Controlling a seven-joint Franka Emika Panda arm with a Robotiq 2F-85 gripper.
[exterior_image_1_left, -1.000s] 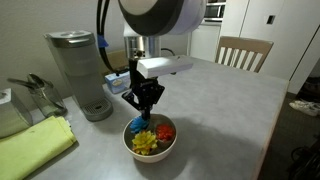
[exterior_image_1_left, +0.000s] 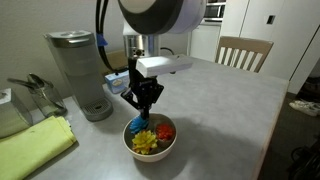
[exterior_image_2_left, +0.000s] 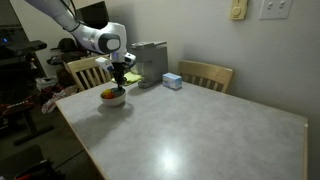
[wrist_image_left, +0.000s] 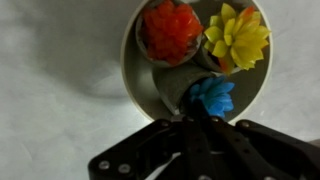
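Observation:
A white bowl (exterior_image_1_left: 152, 154) holds three small artificial plants: a blue one (wrist_image_left: 211, 97), a yellow one (wrist_image_left: 237, 38) and a red one (wrist_image_left: 171, 30). My gripper reaches down into the bowl at the blue plant, its fingers nearly closed with that plant between them. A grey pot (wrist_image_left: 177, 85) lies tilted beside the blue petals. The fingertips are dark and partly hidden by the plant, so the exact contact is hard to see. From the side, the gripper (exterior_image_1_left: 146, 108) stands above the blue plant (exterior_image_1_left: 136, 125), which is still inside the bowl.
A yellow-green cloth (exterior_image_1_left: 35, 149) lies left of the bowl. Behind it stand a grey coffee-machine-like appliance (exterior_image_1_left: 80, 70) and a toaster-like metal item (exterior_image_1_left: 12, 113). A blue-and-white box (exterior_image_2_left: 172, 81) sits farther along the table. The table (exterior_image_2_left: 200, 125) is widely clear on the other side.

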